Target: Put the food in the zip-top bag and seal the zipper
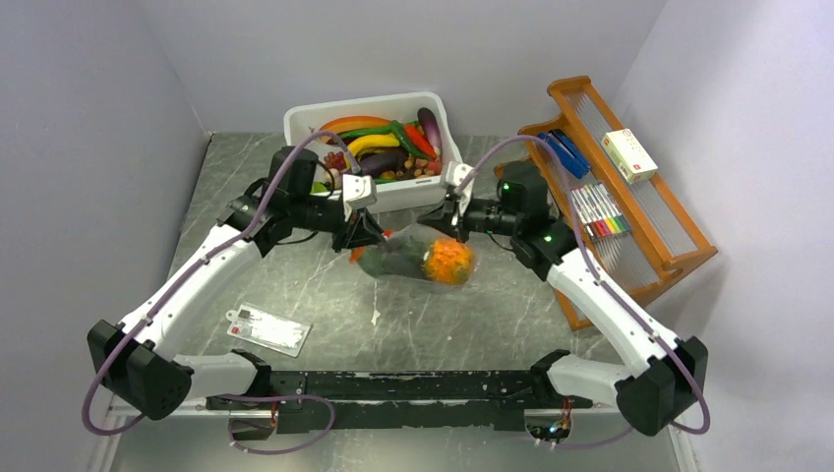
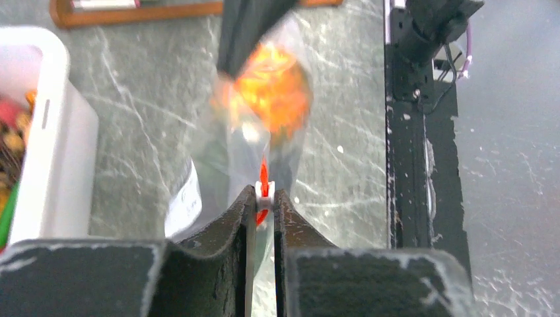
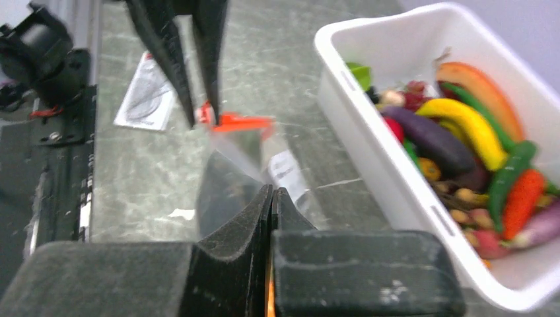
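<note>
A clear zip bag (image 1: 403, 258) with green and orange food (image 1: 448, 262) inside lies at the middle of the counter. My left gripper is shut on the bag's red zipper end, with a small white piece there. My right gripper is shut above the bag, nothing visible between its fingers. In the right wrist view the red zipper strip (image 3: 241, 123) runs from the left gripper along the bag's edge.
A white bin (image 1: 374, 108) of vegetables stands at the back. A wooden shelf (image 1: 679, 251) with markers and boxes is at right. A white flat item (image 1: 268, 329) lies front left. The front middle counter is clear.
</note>
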